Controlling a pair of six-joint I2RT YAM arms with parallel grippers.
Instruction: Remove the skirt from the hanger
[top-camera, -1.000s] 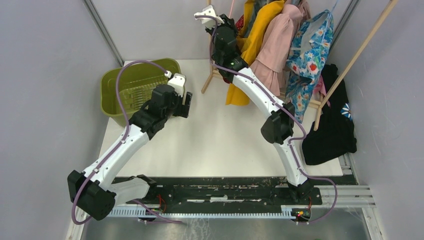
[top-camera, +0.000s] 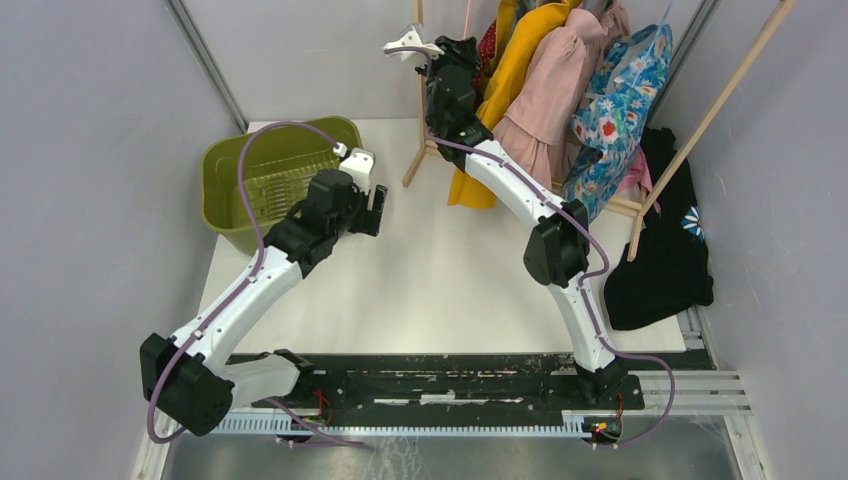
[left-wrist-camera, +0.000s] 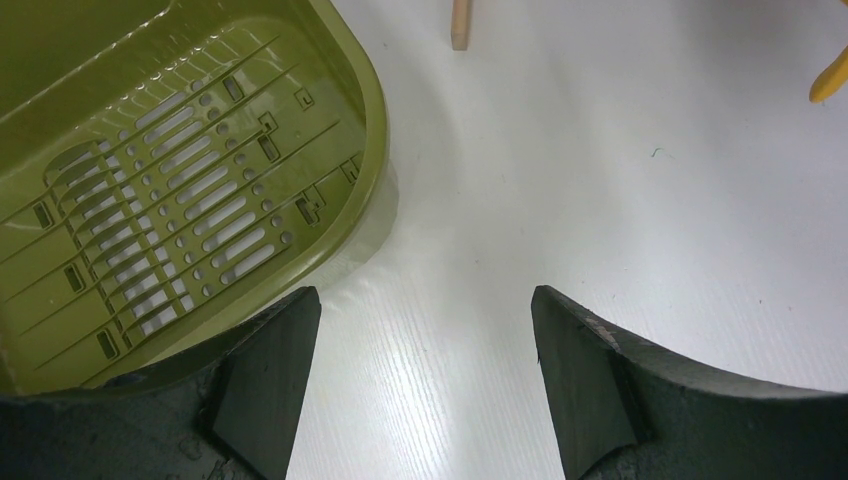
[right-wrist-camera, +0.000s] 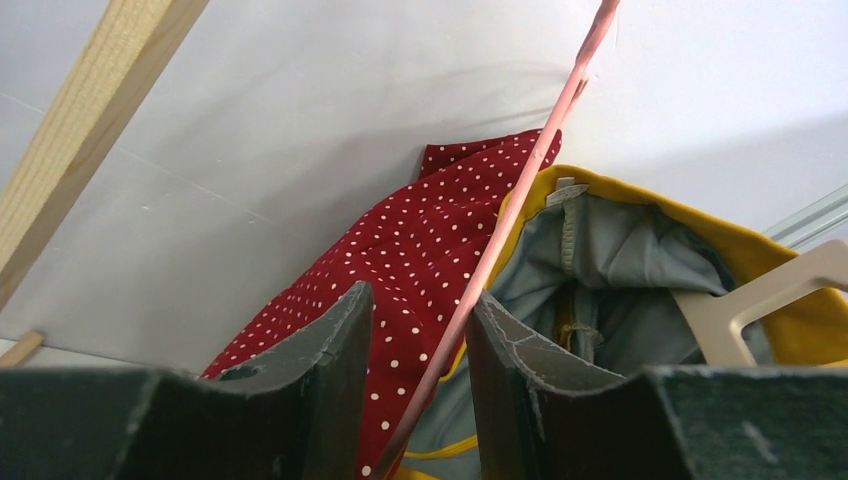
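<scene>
My right gripper is high on the rack at the back, its fingers part open around a pink hanger strip (right-wrist-camera: 535, 150); whether they touch it I cannot tell. Behind it hang a red polka-dot garment (right-wrist-camera: 440, 220) and a yellow-edged grey garment (right-wrist-camera: 640, 260). In the top view a yellow garment (top-camera: 515, 70), a pink garment (top-camera: 545, 100) and a blue floral garment (top-camera: 620, 110) hang alongside. My left gripper stands open over the table, empty, beside the green basket.
The green basket (left-wrist-camera: 370, 110) is at the back left. The wooden rack (top-camera: 740, 70) frames the clothes. A black cloth (top-camera: 655, 280) with a flower lies at the right. The middle and front of the white table (top-camera: 430, 290) are clear.
My right gripper has shifted slightly at the top of the rack, and the hanging yellow and floral garments have swayed a little. The left arm has moved very slightly right.
</scene>
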